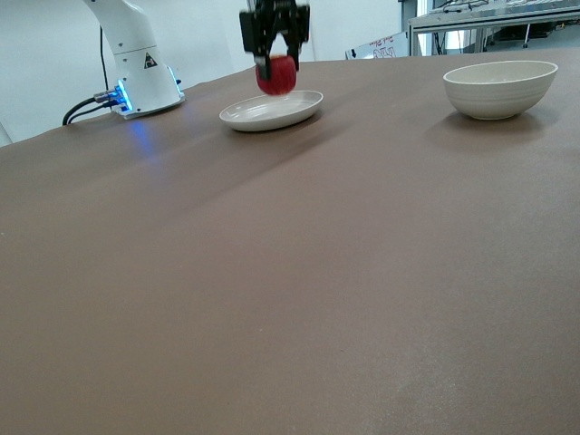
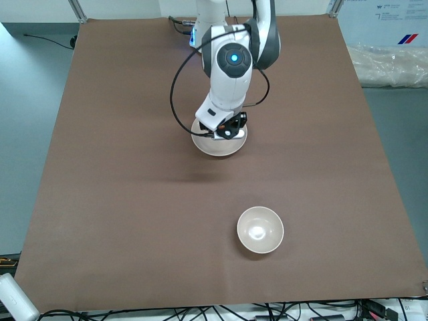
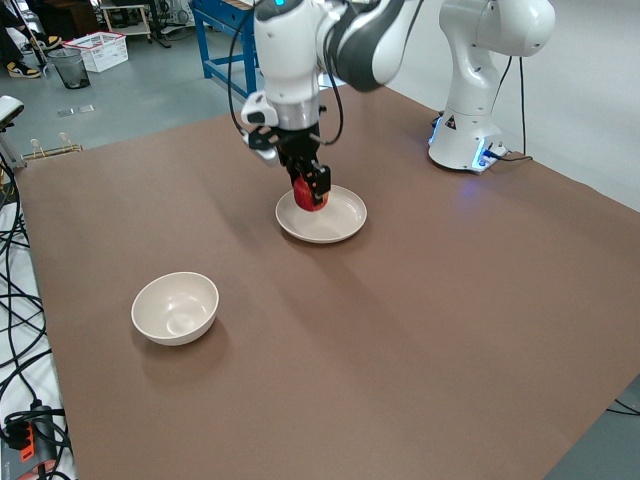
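The black gripper (image 1: 275, 56) is shut on a red round object (image 1: 276, 80), apple-like, held just above a white plate (image 1: 270, 118) in the top view. The right view shows the red object (image 3: 306, 200) under the gripper, over the plate (image 3: 330, 226). In the left view the arm largely hides the object, with the plate (image 2: 217, 148) beneath. A white bowl (image 2: 260, 230) stands apart toward the table's near side; it also appears in the top view (image 1: 498, 95) and right view (image 3: 175, 307).
The brown tabletop (image 2: 147, 200) is otherwise clear. The white arm base (image 3: 462, 140) has cables behind the plate. Cables and small devices (image 2: 321, 314) lie off the table's near edge.
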